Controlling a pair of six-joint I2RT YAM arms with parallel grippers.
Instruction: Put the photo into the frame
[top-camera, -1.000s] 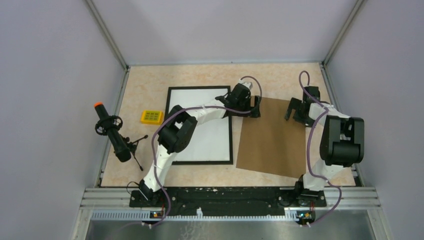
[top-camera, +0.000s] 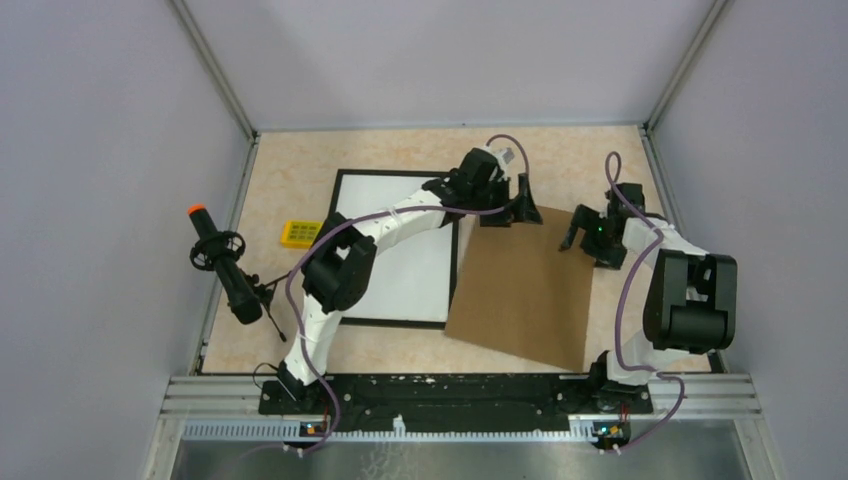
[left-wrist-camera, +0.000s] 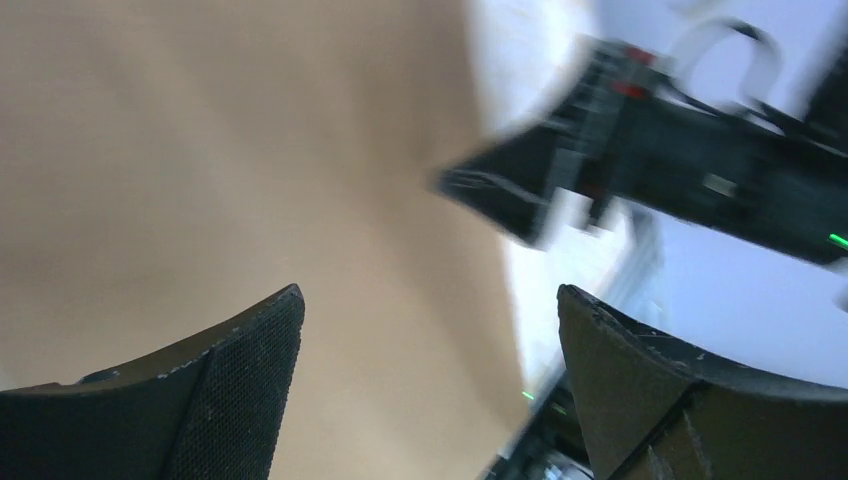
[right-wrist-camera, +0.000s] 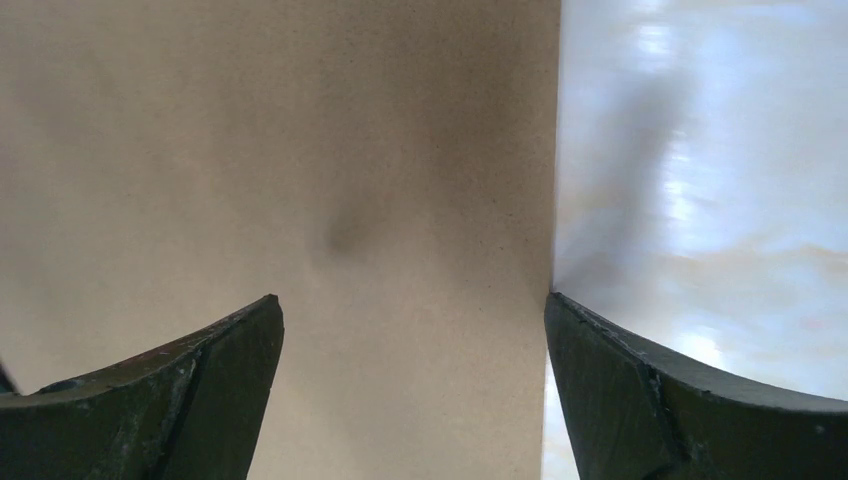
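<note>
A brown square sheet (top-camera: 522, 295) lies tilted on the table, right of a black-edged frame (top-camera: 400, 280) with a white inside. My left gripper (top-camera: 524, 200) is open over the sheet's top edge; in the left wrist view its fingers (left-wrist-camera: 180, 400) show brown sheet beneath, blurred. My right gripper (top-camera: 572, 230) is open at the sheet's right edge near its upper corner; the right wrist view shows the edge running between its fingers, with pale table beside it. Whether the sheet is the photo or a backing I cannot tell.
A yellow object (top-camera: 300, 234) sits left of the frame. A black stand with an orange-tipped cylinder (top-camera: 228, 270) is at the far left. Pale table (top-camera: 390, 145) is clear along the back. Walls bound both sides.
The brown sheet has slid down and left and turned. My right gripper has moved toward the front and left. My left gripper has shifted right and slightly upward in the top view.
</note>
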